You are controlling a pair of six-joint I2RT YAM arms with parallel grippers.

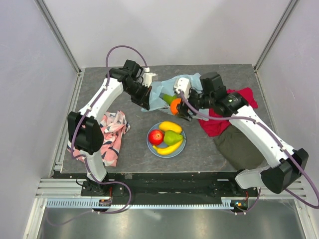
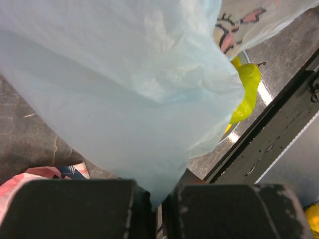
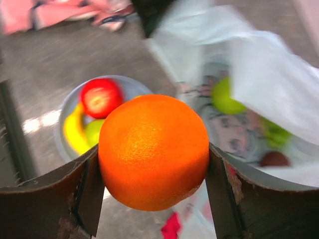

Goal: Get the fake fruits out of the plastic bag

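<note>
My left gripper is shut on the edge of the pale plastic bag [image 2: 119, 89], lifting its left side. My right gripper holds an orange [image 3: 152, 144], raised above the bag's near-right side. Inside the bag [image 3: 269, 74] lie a green round fruit [image 3: 227, 97] and other green and dark fruits, blurred in the right wrist view. A blue plate [image 1: 153, 151] in front of the bag holds a red apple [image 1: 156, 137], a mango [image 1: 171, 126], a pear [image 1: 172, 138] and a banana [image 1: 166, 149].
A pink patterned cloth [image 1: 112, 134] lies at the left, a red cloth [image 1: 215, 128] and an olive cloth [image 1: 239, 149] at the right. The table is bare around the plate. The table's front edge runs below it.
</note>
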